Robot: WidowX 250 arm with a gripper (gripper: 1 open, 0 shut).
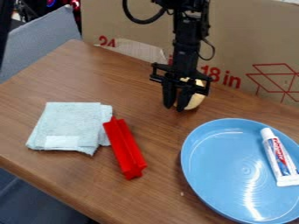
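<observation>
My black gripper [177, 96] is down at the back of the wooden table, shut on a pale yellow round object [194, 99], which is mostly hidden behind the fingers and shows at their right side. A blue plate [228, 179] lies at the front right with a toothpaste tube [279, 157] on it. A red elongated block [124, 149] and a folded light cloth [65, 128] lie to the left of the plate.
A cardboard sheet [258, 52] stands behind the table. The table's back left part [70, 79] and the space between the red block and my gripper are clear. A grey padded surface is beyond the left edge.
</observation>
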